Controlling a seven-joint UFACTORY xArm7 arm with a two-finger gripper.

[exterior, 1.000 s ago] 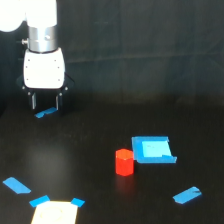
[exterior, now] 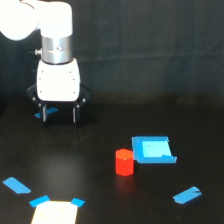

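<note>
A small bright red block (exterior: 124, 162) stands on the dark table near the middle of the view. Just to its right and slightly behind lies a pale square edged in blue (exterior: 168, 159). Its left edge is close beside the block. My gripper (exterior: 60, 116) hangs over the back left of the table, pointing down. The two fingers are spread apart, with nothing visible between them. It is well to the left of the red block and farther back.
A cream square (exterior: 54, 213) lies at the front left, cut by the frame's bottom edge, with blue pieces at its corners. Blue strips mark the left (exterior: 16, 186), the front right (exterior: 187, 195) and the back left. The dark table between arm and block looks clear.
The arm and gripper have shifted to the right and a little lower in the view. The red block and the blue-edged square have stayed put.
</note>
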